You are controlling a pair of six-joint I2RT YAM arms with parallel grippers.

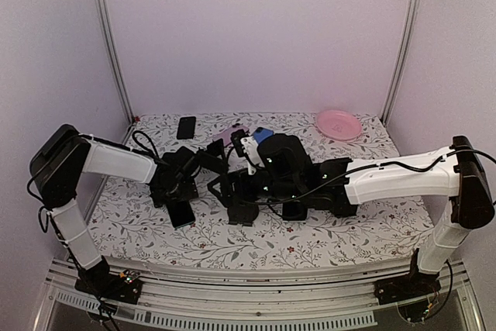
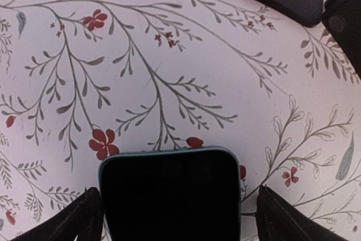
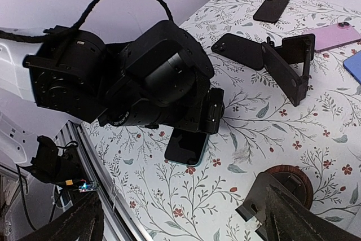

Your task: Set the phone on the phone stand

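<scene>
A black phone point(image 1: 180, 215) lies flat at the left of the table; in the left wrist view its top end point(image 2: 169, 190) sits between the fingertips of my left gripper, which is part open around it; contact is unclear. A dark stand-like object point(image 3: 285, 71) stands beyond it in the right wrist view, and another on a round base point(image 3: 271, 198) is below my right gripper, which is open. In the top view the right arm hides part of the middle objects.
More phones lie behind: black point(image 1: 187, 127), another black point(image 3: 237, 52), pink point(image 3: 327, 36), blue point(image 3: 352, 66). A pink plate point(image 1: 339, 123) is at the back right. The front strip of table is clear.
</scene>
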